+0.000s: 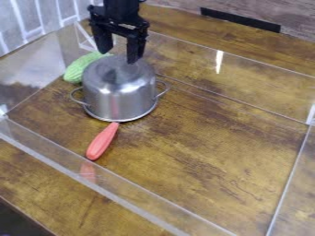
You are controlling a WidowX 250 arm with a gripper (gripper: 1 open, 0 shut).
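Observation:
My black gripper (120, 39) is open above a steel pot (118, 95) with side handles on the wooden table, upper left. A green object (81, 65), pale and leafy-looking, lies to the left of the pot's top, partly hidden behind it. A red oblong object (102, 141) lies on the table in front of the pot.
The wooden table (227, 138) is clear to the right of the pot and across the back right. Clear panel edges run along the left, the front and the right side.

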